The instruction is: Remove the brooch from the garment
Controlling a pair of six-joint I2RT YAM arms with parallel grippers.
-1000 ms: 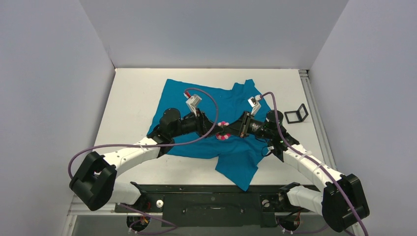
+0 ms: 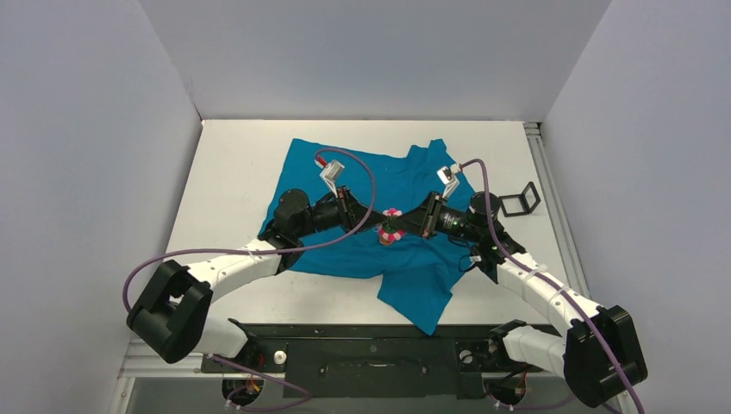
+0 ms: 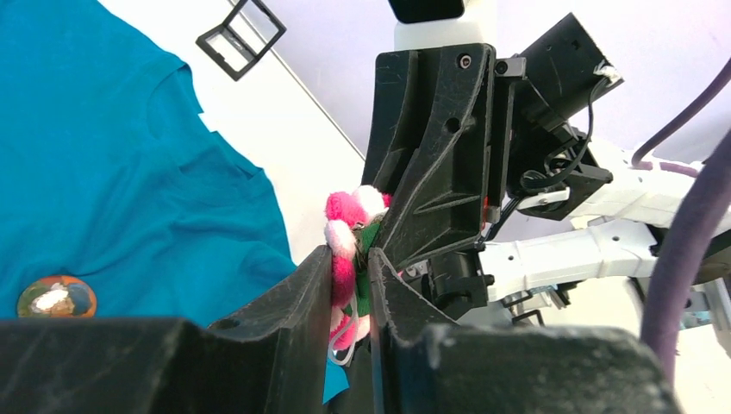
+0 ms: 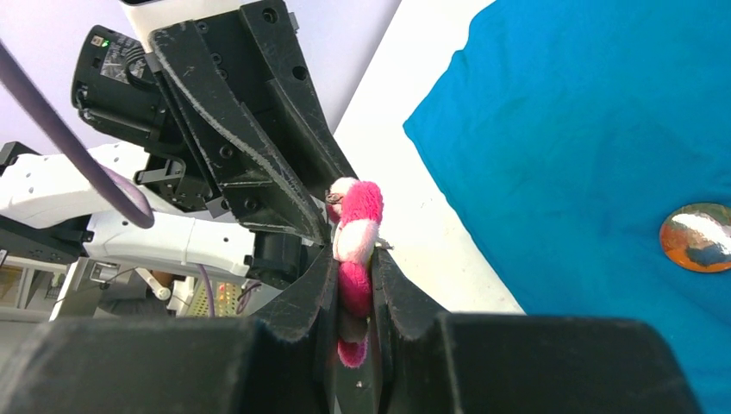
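A fluffy pink-and-white ring (image 2: 393,212) with green inside is held between my two grippers, clear of the blue garment (image 2: 345,259). My left gripper is shut on one side of it; my right gripper is shut on the opposite side. Small metal parts and a thin pale loop (image 3: 342,338) show on the ring. A round, shiny, coloured disc (image 3: 57,298) lies flat on the garment, below and beside the grippers. Which of these is the brooch, I cannot tell. The fingers hide part of the ring.
At the table's right stands a small black open frame (image 2: 521,200). The garment spreads over the middle of the white table (image 2: 228,164), with bare room to its left and behind. Both arms meet tip to tip, leaving little space between them.
My left gripper has shifted slightly left and up. The fluffy ring has risen and turned, uncovering the round disc below it. My right arm has barely moved.
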